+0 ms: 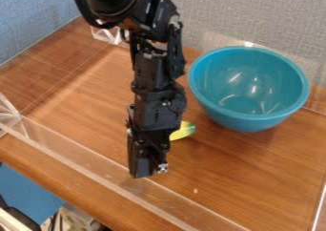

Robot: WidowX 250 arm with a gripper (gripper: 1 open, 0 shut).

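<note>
The black arm hangs down over the middle of the wooden surface, with my gripper (148,158) low near the front of it. Its fingertips are dark and small; nothing shows between them, and it looks shut. A yellow-green object (184,131) lies behind the lower arm, partly hidden by it. A teal bowl (251,92) sits to the right of the arm, toward the back.
Clear low walls edge the wooden surface (76,101), at the front and at the sides. A small clear corner brace stands at the back left. The wood is bare to the left and at the front right.
</note>
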